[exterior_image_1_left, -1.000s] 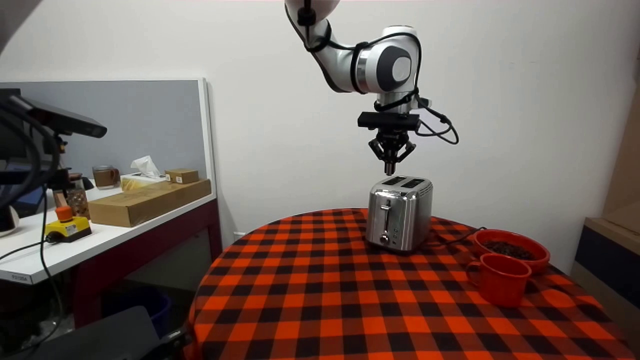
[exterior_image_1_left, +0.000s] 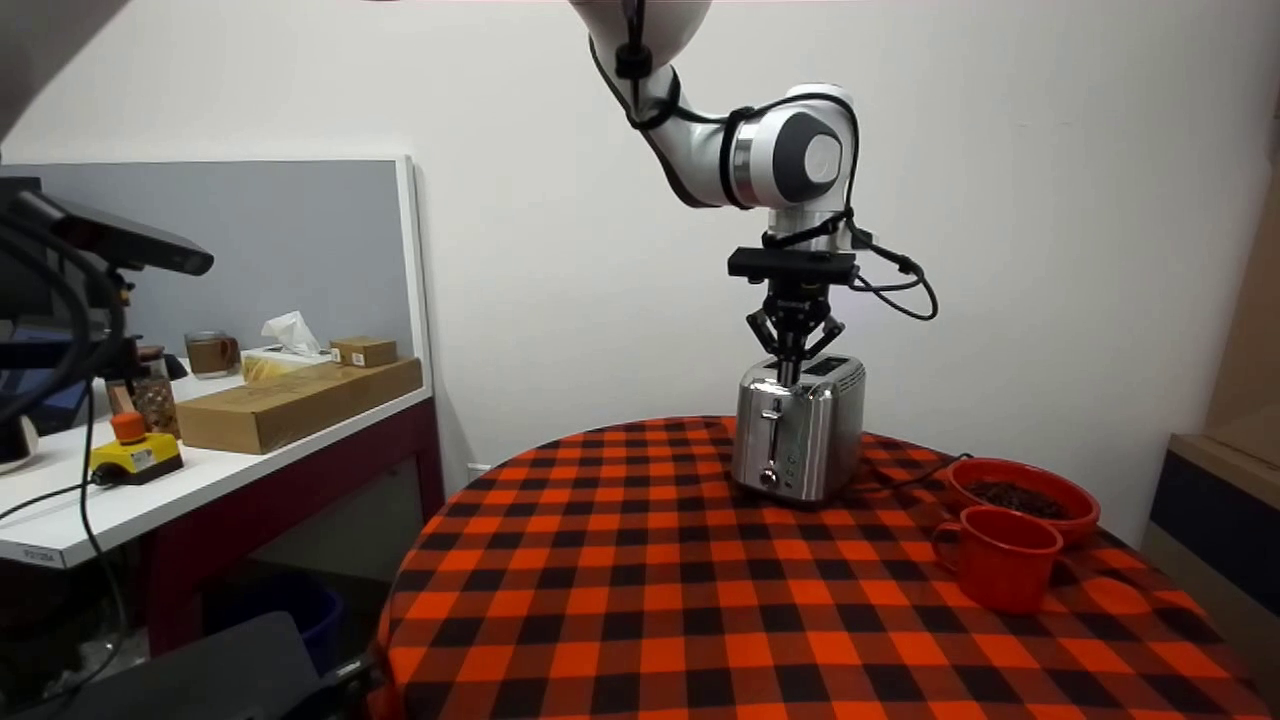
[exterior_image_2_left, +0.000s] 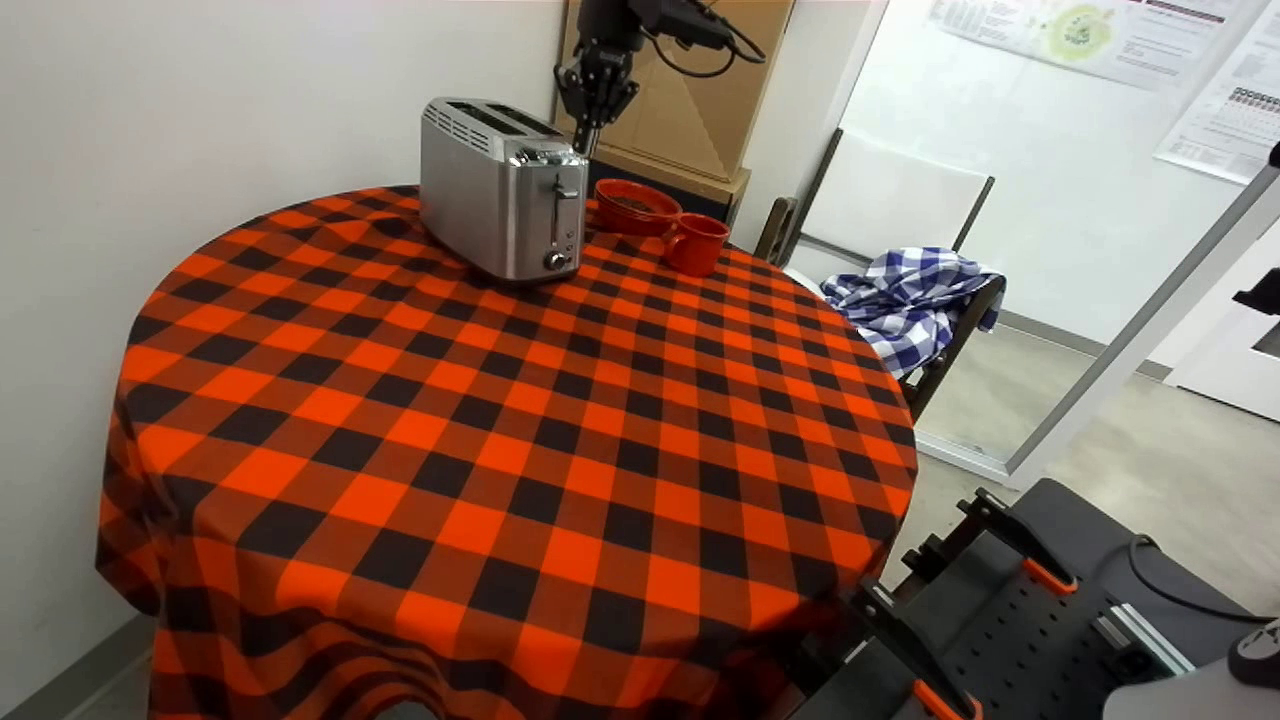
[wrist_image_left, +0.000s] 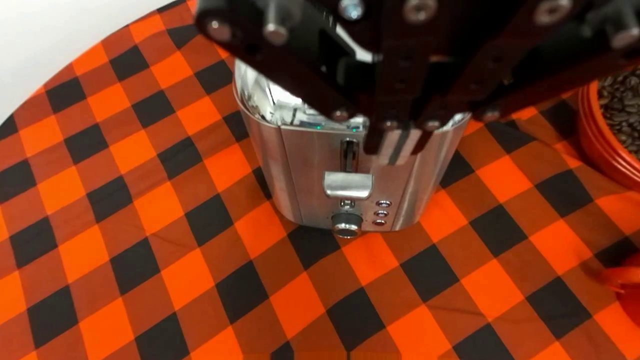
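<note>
A silver two-slot toaster (exterior_image_1_left: 828, 432) stands upright on the checkered cloth near the far side of the table. Its lever (wrist_image_left: 348, 185) sits high on the control face, above the knob (wrist_image_left: 346, 225) and small buttons (wrist_image_left: 381, 213). My gripper (exterior_image_1_left: 788, 374) points down at the toaster's control end, shut with nothing showing between its fingers. In the wrist view the fingertips appear just above and to the right of the lever, in front of the face. Exterior view 2 has the gripper (exterior_image_2_left: 587, 144) at the toaster's top front corner; whether it touches the metal is unclear.
To the toaster's right are a red bowl (exterior_image_1_left: 1038, 478) of dark beans and a red mug (exterior_image_1_left: 1003, 562). A black cord (exterior_image_1_left: 914, 479) runs from the toaster toward the bowl. The near and left parts of the table (exterior_image_2_left: 480, 480) are clear.
From above the toaster, my gripper has come down and slightly right, to the top of its control end. The toaster, bowl and mug have not moved.
</note>
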